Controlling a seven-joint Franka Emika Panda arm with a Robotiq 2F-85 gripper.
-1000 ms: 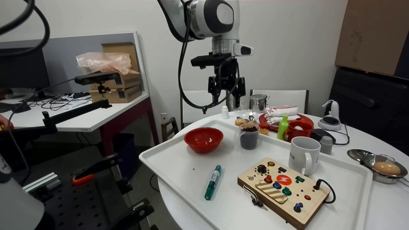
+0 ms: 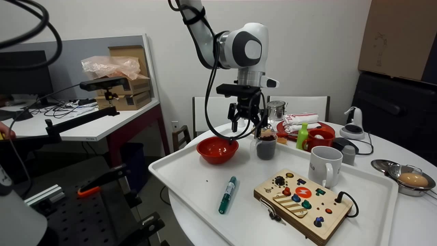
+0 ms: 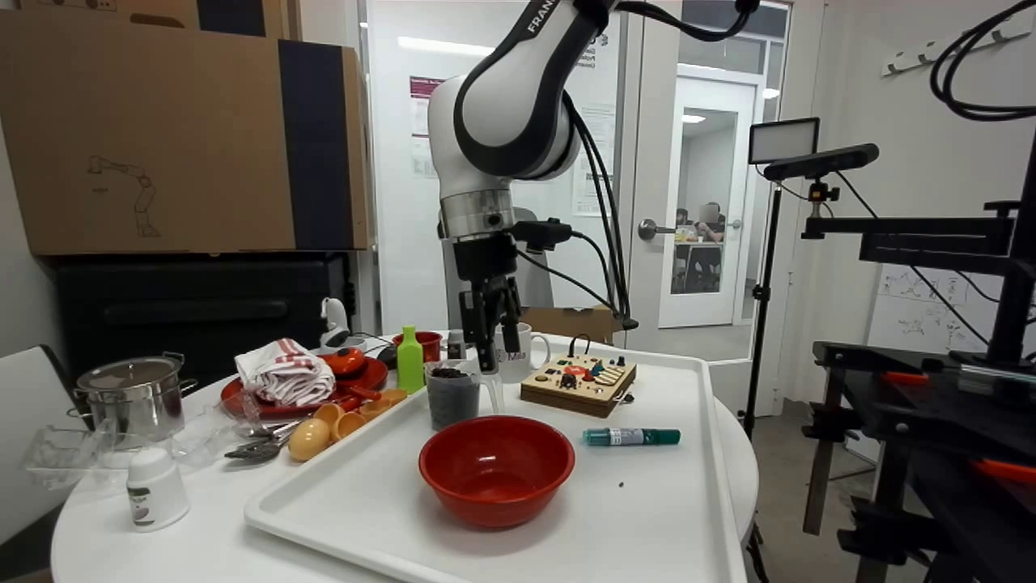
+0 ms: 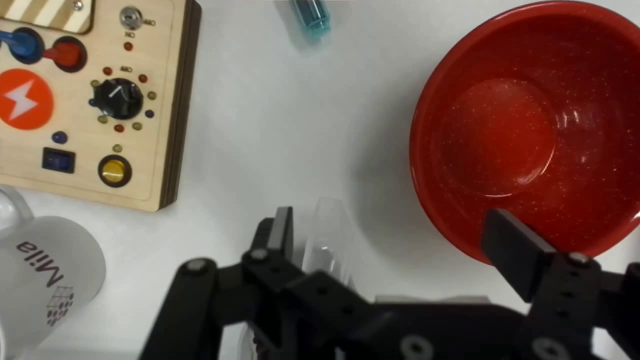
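Note:
My gripper [image 2: 248, 125] points down, open and empty, above the back part of the white tray. Close below it stands a clear cup [image 3: 453, 400] with dark contents. In the wrist view the cup's clear handle [image 4: 328, 234] shows by the left finger [image 4: 280, 231], while the gripper hides most of the cup itself. Beside the cup is an empty red bowl [image 3: 496, 472]. The right finger [image 4: 516, 252] overlaps the bowl's near rim in the wrist view; exact height above it I cannot tell.
The white tray [image 2: 184, 180] also carries a green marker [image 2: 227, 194], a wooden switch box [image 2: 303, 201] and a white mug [image 2: 325, 164]. Behind the tray are a green bottle [image 2: 302, 135] and a red mug [image 2: 318, 138]. The tray's front left has the green marker on it.
The arm has come down and somewhat to the right in exterior view 1, bringing the gripper close to the cup. Objects on the tray have stayed put.

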